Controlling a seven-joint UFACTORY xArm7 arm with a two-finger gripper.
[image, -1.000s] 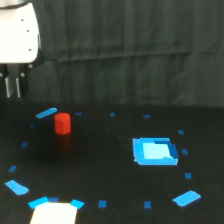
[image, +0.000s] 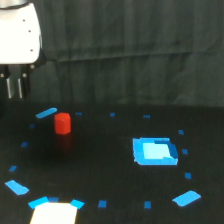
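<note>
A small red block (image: 62, 123) stands on the black table at the left of centre. My gripper (image: 15, 84) hangs at the upper left edge beneath the white arm (image: 15, 35), above and to the left of the block and apart from it; its fingers are dark and partly hard to see. A square outlined in blue tape with a white middle (image: 155, 151) lies at the right.
A pale object (image: 54, 213) is cut off at the bottom edge. Blue tape strips and small markers are scattered over the black table (image: 110, 175). A dark curtain hangs behind. The middle of the table is clear.
</note>
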